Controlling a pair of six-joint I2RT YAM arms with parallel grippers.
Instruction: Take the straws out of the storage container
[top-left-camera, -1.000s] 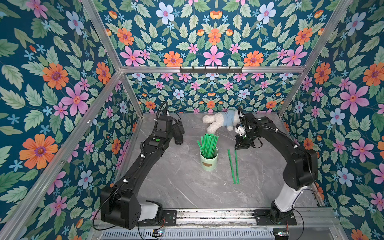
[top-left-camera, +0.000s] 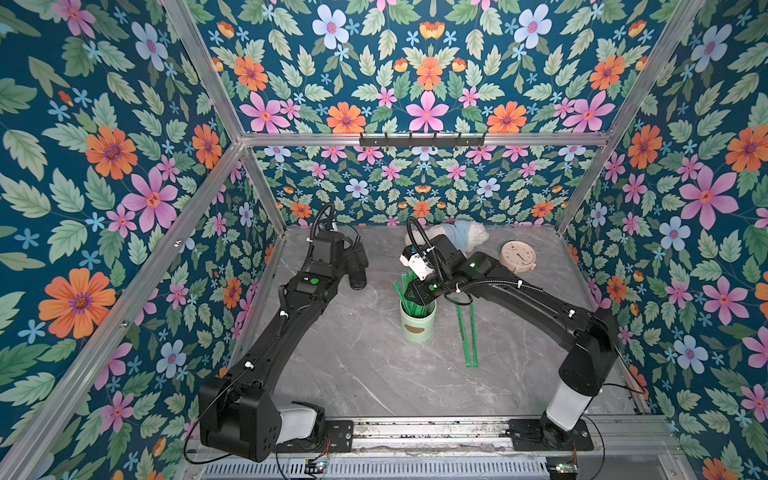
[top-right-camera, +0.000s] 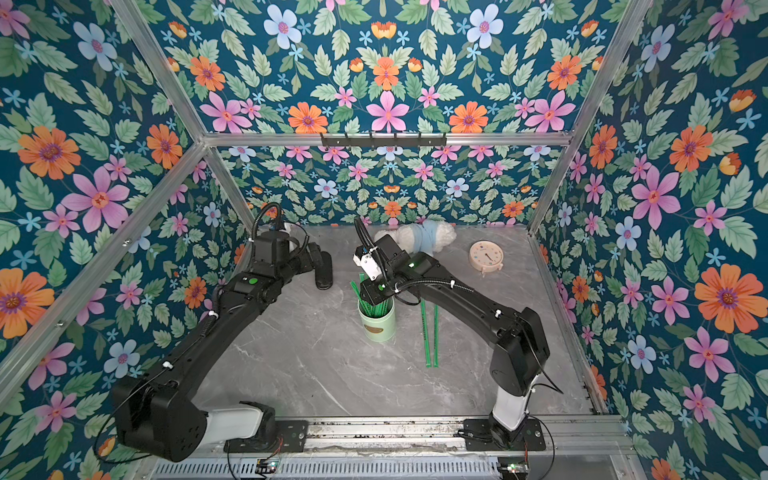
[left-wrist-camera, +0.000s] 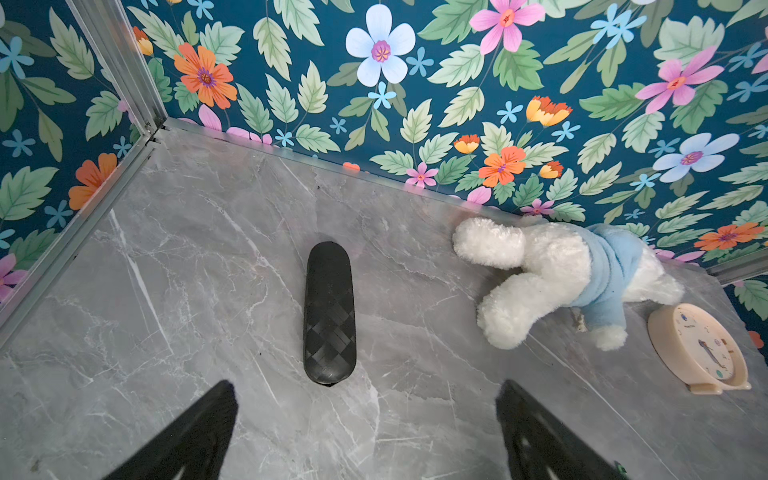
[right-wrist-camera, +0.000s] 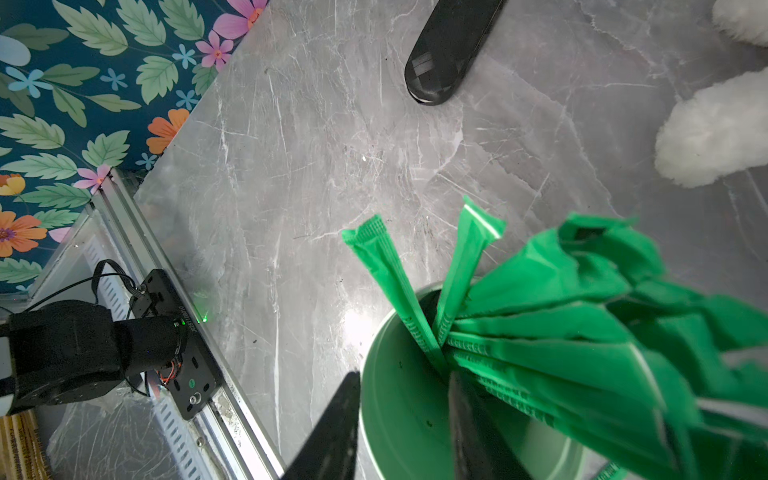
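Note:
A pale green container (top-left-camera: 416, 328) stands mid-table, packed with green-wrapped straws (right-wrist-camera: 544, 344). My right gripper is open over the container's rim, its fingertips beside the straws with nothing visibly held. Two loose green straws (top-right-camera: 425, 336) lie on the table right of the container. My left gripper is open and empty above the back-left of the table.
A black case (left-wrist-camera: 329, 312) lies at the back left. A white plush toy in a blue shirt (left-wrist-camera: 544, 280) lies along the back wall, with a beige clock (top-left-camera: 517, 256) to its right. The front-left table is clear.
My right gripper has moved left from beside the plush toy to over the straw container, now covering part of the straws in the top left view. The left arm is nearly unchanged.

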